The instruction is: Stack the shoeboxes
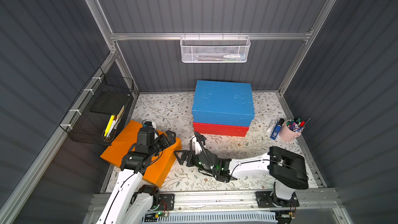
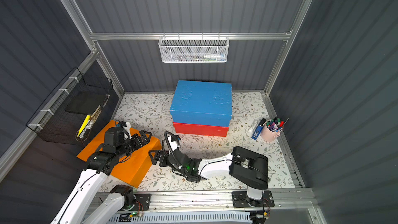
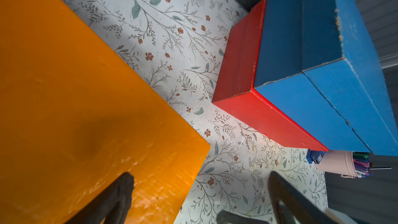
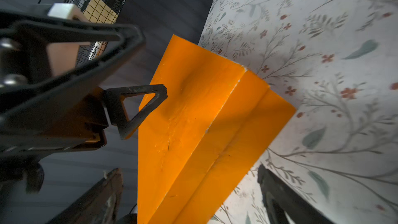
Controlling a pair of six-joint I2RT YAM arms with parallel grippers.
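Observation:
An orange shoebox (image 1: 161, 170) lies at the left front of the table, turned at an angle. A blue shoebox (image 1: 222, 101) rests on a red shoebox (image 1: 219, 128) at the back centre. My left gripper (image 1: 168, 139) hangs over the orange box, fingers apart with nothing between them in the left wrist view. My right gripper (image 1: 182, 155) stands open just right of the orange box; in the right wrist view that box's side faces its fingers, and part of the left gripper is above it.
A black mesh basket (image 1: 95, 120) hangs on the left wall near the orange box. A white mesh basket (image 1: 214, 49) is on the back wall. A pink pen cup (image 1: 290, 134) and markers stand at the right. Table space in front of the stacked boxes is mostly clear.

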